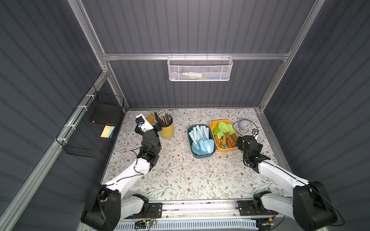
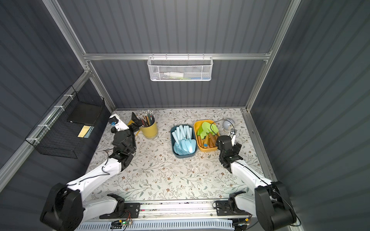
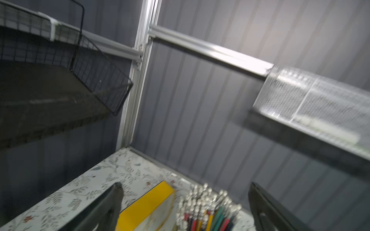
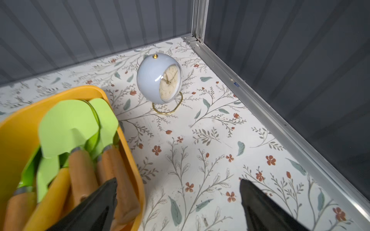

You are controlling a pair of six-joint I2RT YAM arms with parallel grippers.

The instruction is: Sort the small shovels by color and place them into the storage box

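Light blue shovels (image 1: 200,139) fill the dark blue box (image 1: 189,148) in the middle of the table. Beside it on the right, the orange box (image 1: 212,122) holds green shovels (image 4: 67,125) with brown or yellow handles. My left gripper is raised near the pencil cup, its fingers wide apart and empty. Right of the orange box hangs my right gripper; it too is open, with only patterned tabletop between its fingers. No shovel lies loose on the visible table.
A yellow pencil cup (image 1: 167,131) and a yellow clock (image 3: 144,206) stand back left. A round pale clock (image 4: 158,79) stands back right. The front of the table is clear. A black wire basket (image 1: 86,130) hangs on the left wall.
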